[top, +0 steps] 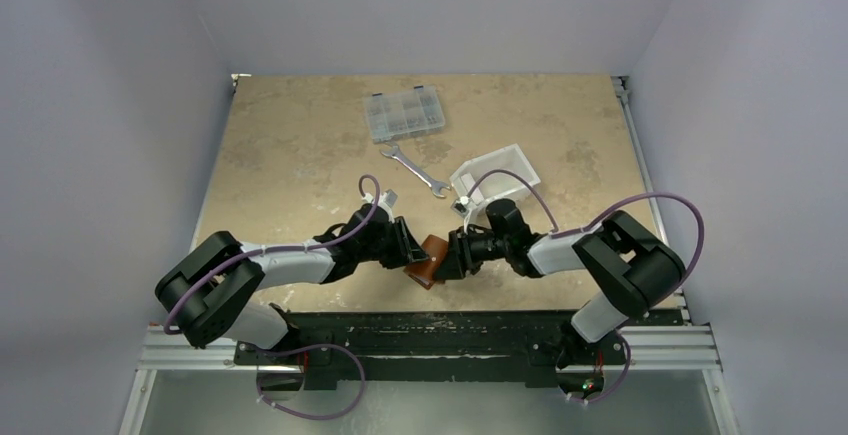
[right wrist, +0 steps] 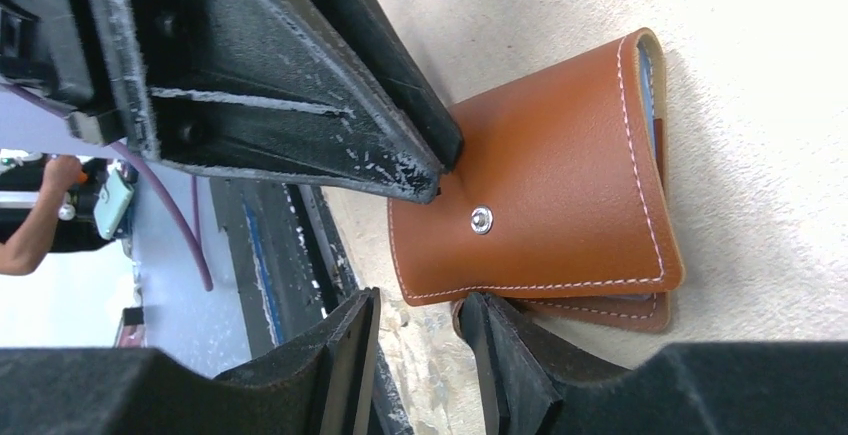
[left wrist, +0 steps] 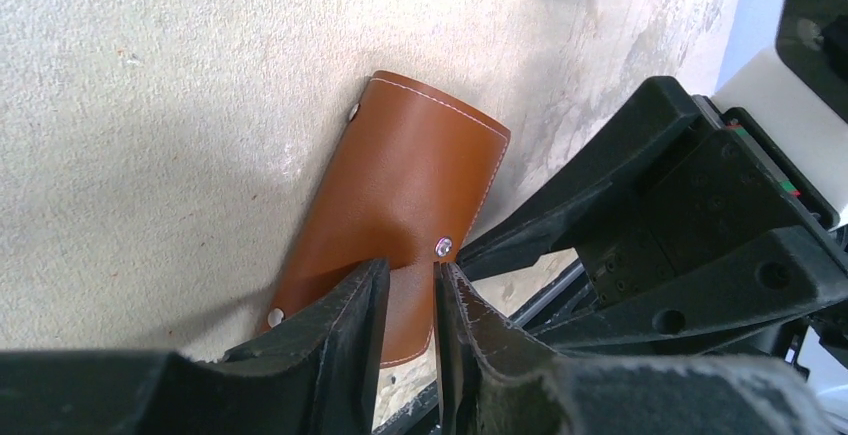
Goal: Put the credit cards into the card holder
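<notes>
The brown leather card holder (top: 425,263) lies on the table between my two grippers. A flap with a metal snap (right wrist: 481,220) covers its top, its stitched edge lifted a little off the layer beneath. Inside the side opening shows a light blue edge (right wrist: 646,85), perhaps a card. My left gripper is partly open over the holder; its fingers (right wrist: 415,170) come down on or just above the flap by the snap. Partly open too, my right gripper has one fingertip at the flap's lower edge. Nothing is gripped between either pair of fingers.
Behind the grippers stands a white bin (top: 510,163), with a wrench (top: 415,170) and a clear compartment box (top: 404,113) farther back. The table's dark front edge (top: 430,325) runs close below the holder. Open table lies left and right at the back.
</notes>
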